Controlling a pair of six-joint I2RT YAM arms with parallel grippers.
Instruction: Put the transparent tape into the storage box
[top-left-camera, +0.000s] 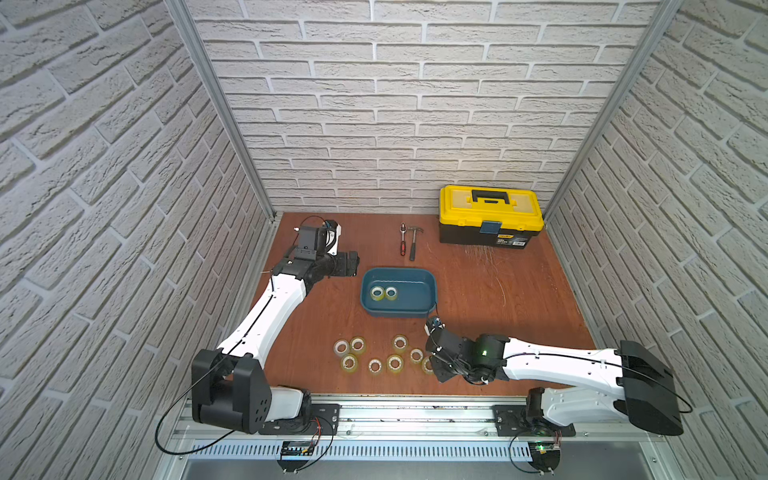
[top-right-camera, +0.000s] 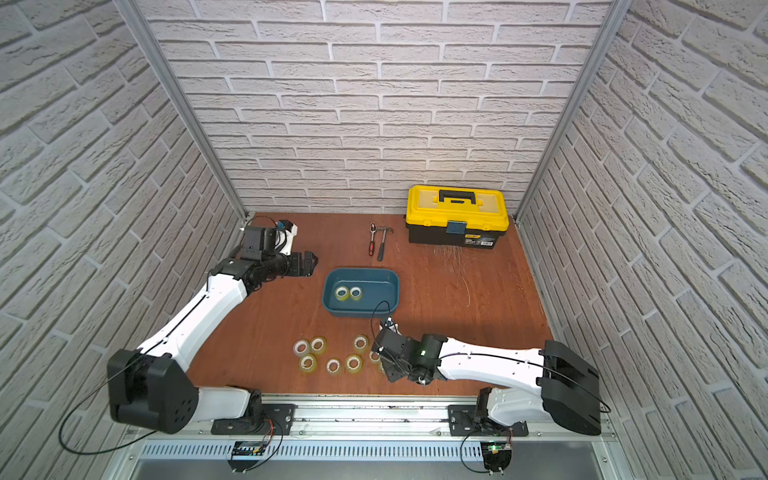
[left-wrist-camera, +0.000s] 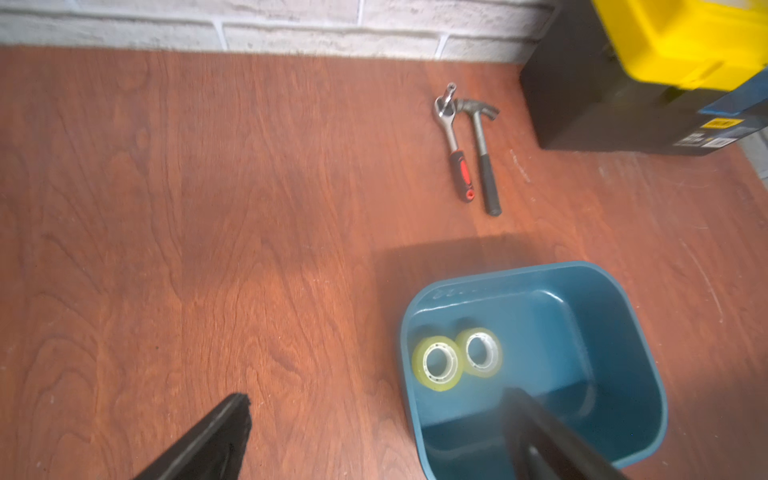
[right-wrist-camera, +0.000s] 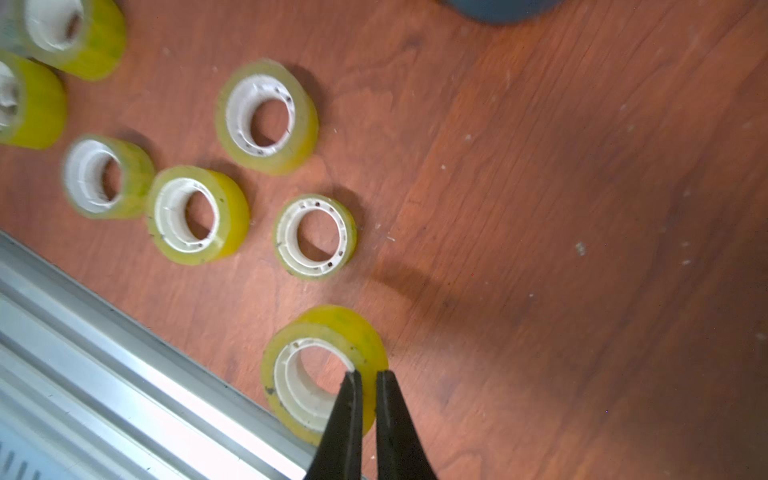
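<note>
In the right wrist view, my right gripper is shut on the wall of a yellowish transparent tape roll (right-wrist-camera: 281, 352), one finger in its white core and the other outside. The roll looks raised, its shadow lying apart from it. Several other rolls lie flat on the table, among them a small one (right-wrist-camera: 349, 232) close by. The blue storage box (top-left-camera: 412, 313) stands in mid-table with two rolls (left-wrist-camera: 437, 364) in its left part. My left gripper (top-left-camera: 352, 264) hovers open beside the box's left side, nothing between its fingers.
A ratchet (left-wrist-camera: 460, 172) and a hammer (left-wrist-camera: 489, 188) lie behind the box. The black and yellow toolbox (top-left-camera: 490, 209) occupies the back right. The box's right half is empty, and the table right of it is mostly clear.
</note>
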